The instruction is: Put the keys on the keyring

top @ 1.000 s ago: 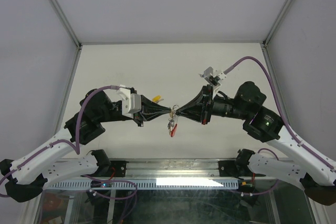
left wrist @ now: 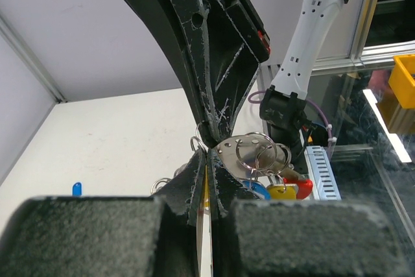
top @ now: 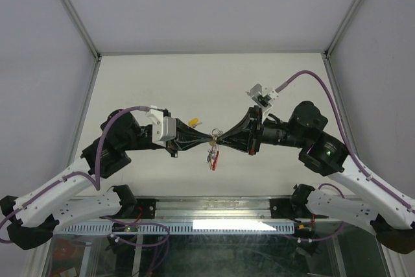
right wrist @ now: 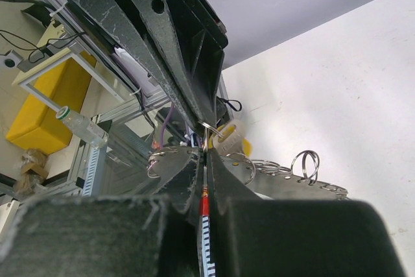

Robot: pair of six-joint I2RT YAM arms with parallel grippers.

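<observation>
Near the middle of the top view, my left gripper [top: 211,138] and right gripper [top: 218,141] meet tip to tip, both shut. A metal keyring piece [top: 214,135] with thin rings hangs between them, a red key [top: 214,161] below it. In the left wrist view, a thin ring [left wrist: 196,139] runs to my left fingertips, beside a flat metal plate [left wrist: 232,152] with several rings; blue, yellow and red key heads [left wrist: 302,188] hang near it. In the right wrist view, thin metal [right wrist: 206,135] reaches my right fingertips. How the rings interlock cannot be told.
Another yellow key [top: 193,122] lies on the white table [top: 149,82] just beyond the left gripper. The left wrist view shows a small blue object [left wrist: 76,189] on the table. The far part of the table is clear.
Both arms stay almost still, tip to tip. The hanging red key and the rings have shifted slightly.
</observation>
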